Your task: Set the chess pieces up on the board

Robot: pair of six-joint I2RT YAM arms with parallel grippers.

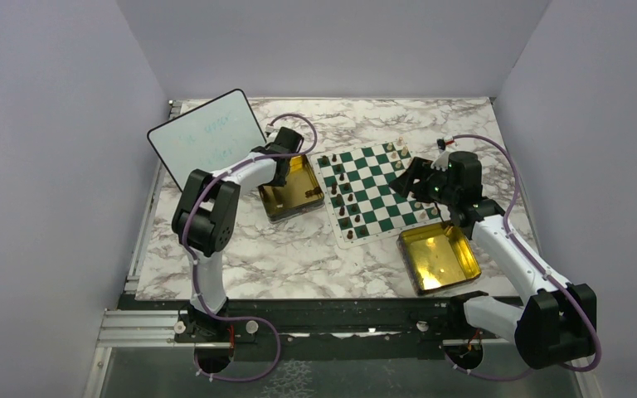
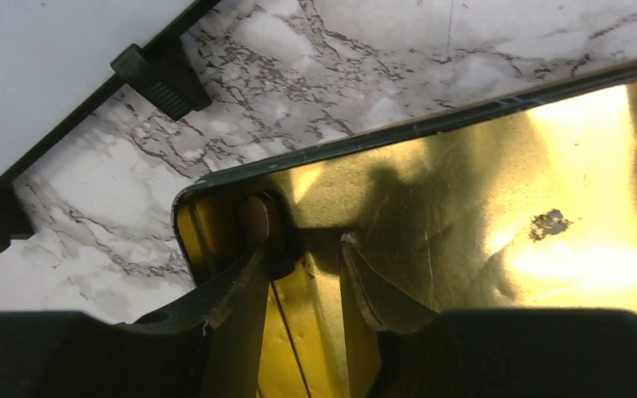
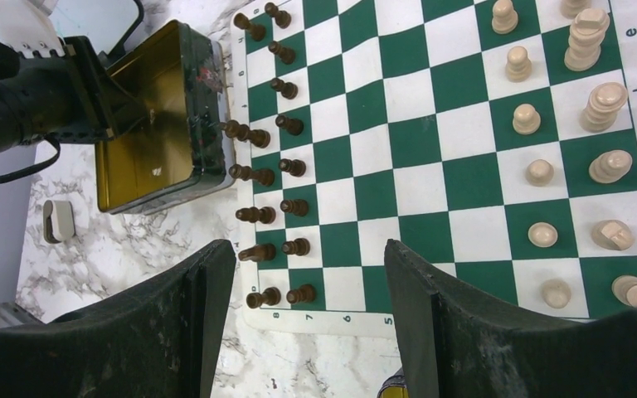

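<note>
My left gripper is open inside the left gold tray [image 2: 581,166], its fingertips at a dark brown piece [image 2: 259,217] lying in the tray's corner, nothing clearly held. On the green-and-white chessboard [image 3: 419,186], dark pieces [image 3: 291,125] stand in rows along the left edge and pale pieces [image 3: 527,118] along the right, as seen in the right wrist view. My right gripper hangs open above the board, with nothing between its fingers.
A whiteboard [image 1: 207,133] with black clips leans at the back left, beside the left tray. A second gold tray [image 1: 435,257] sits at the front right, below the board. Bare marble table is clear at the front middle.
</note>
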